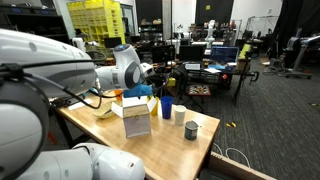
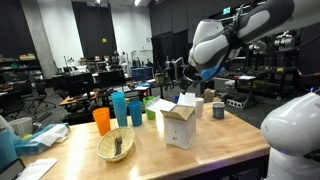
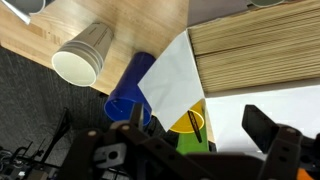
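Observation:
My gripper points down, its two dark fingers [image 3: 266, 130] well apart with nothing held between them. In the gap, further below, appears a yellow cup [image 3: 184, 125] with a dark, pen-like thing in it. A white box [image 1: 137, 121] with raised flaps [image 3: 175, 75] stands on the table under and in front of the gripper. Its brown, striped part [image 3: 250, 58] shows in the wrist view. Next to the yellow cup are a blue cup [image 3: 134, 84] and white cups [image 3: 82, 55].
A grey mug [image 1: 191, 130] stands nearer the table's right edge. In exterior view 2, a woven basket [image 2: 116, 144], an orange cup [image 2: 102, 121] and several blue cups [image 2: 120, 105] occupy the left side. Bare table [image 2: 160, 160] lies in front of the box.

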